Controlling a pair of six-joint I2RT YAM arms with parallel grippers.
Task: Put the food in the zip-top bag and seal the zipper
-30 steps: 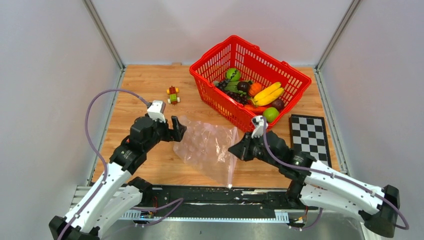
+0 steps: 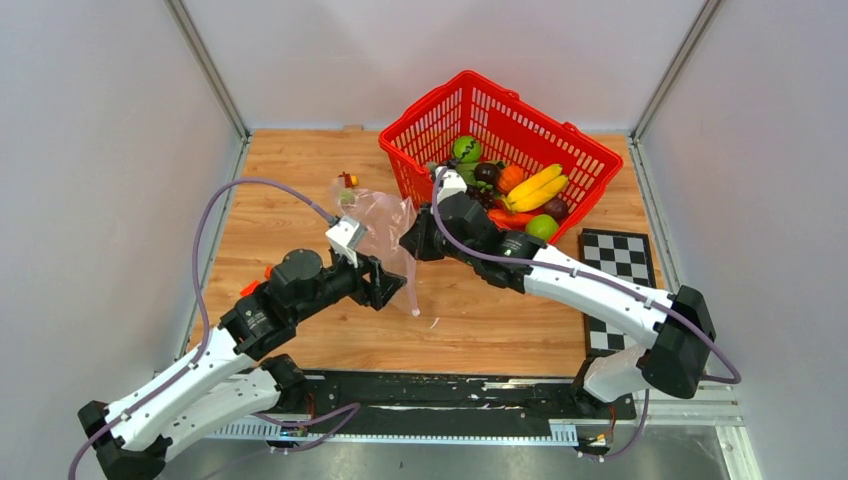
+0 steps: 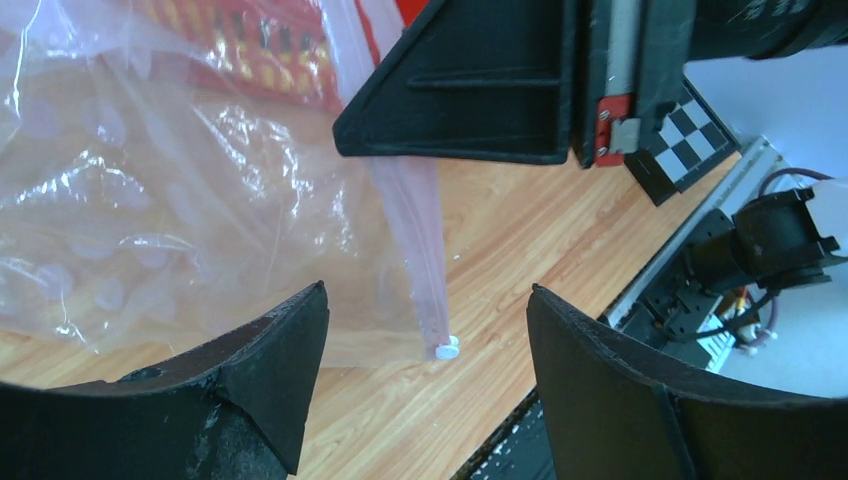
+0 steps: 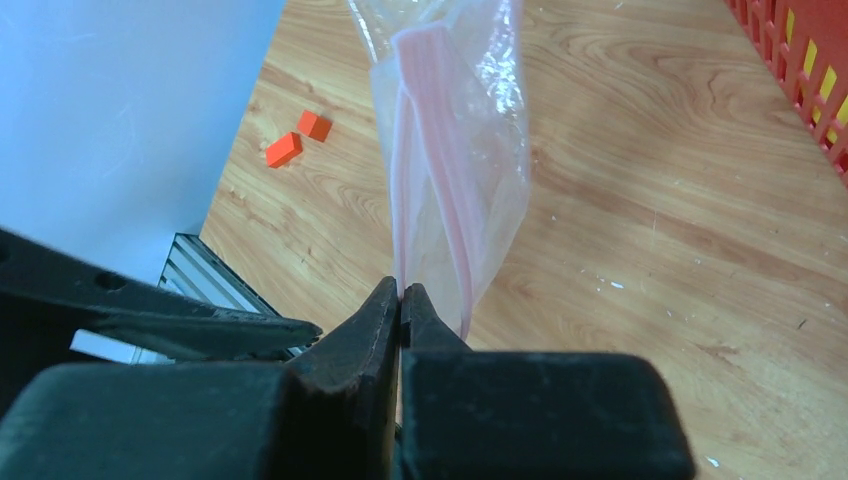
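Observation:
A clear zip top bag (image 2: 385,225) with a pink zipper edge hangs between the arms, lifted off the table. My right gripper is shut on that zipper edge; in the right wrist view the bag (image 4: 465,150) extends away from its tips. My left gripper stands part open, its fingers apart with nothing gripped. In the left wrist view, the white end of the zipper (image 3: 446,348) appears in the space between its fingers. The food, such as bananas (image 2: 537,188) and a green lime (image 2: 542,228), lies in the red basket (image 2: 590,150).
A checkerboard (image 2: 618,262) lies at the right. At the left are red blocks (image 4: 284,150), and a small toy (image 2: 348,180) sits behind the bag. The front middle of the table is bare wood.
The right gripper has moved left and away from the front edge, carrying the bag's zipper edge and raising the bag. My left gripper has moved right and forward, toward the zipper end.

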